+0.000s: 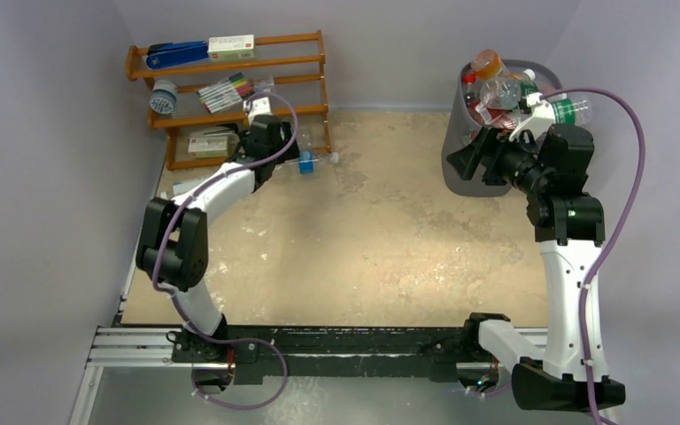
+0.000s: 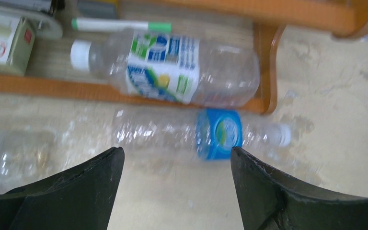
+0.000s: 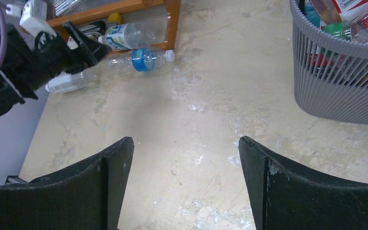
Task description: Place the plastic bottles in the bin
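Note:
My left gripper hangs open just over a clear bottle with a blue label (image 2: 220,134) lying before the shelf; nothing shows between its fingers. Behind it a labelled bottle (image 2: 158,69) lies on the shelf's bottom level; another bottle (image 2: 9,158) lies to the left. My right gripper is open and empty, with a wide gap, beside the grey bin (image 1: 460,177) at the back right, which is heaped with bottles.
The wooden shelf (image 1: 274,111) holds markers (image 1: 226,95), boxes (image 1: 230,49) and a round container (image 1: 164,97). The middle and front of the floor (image 1: 354,239) are clear.

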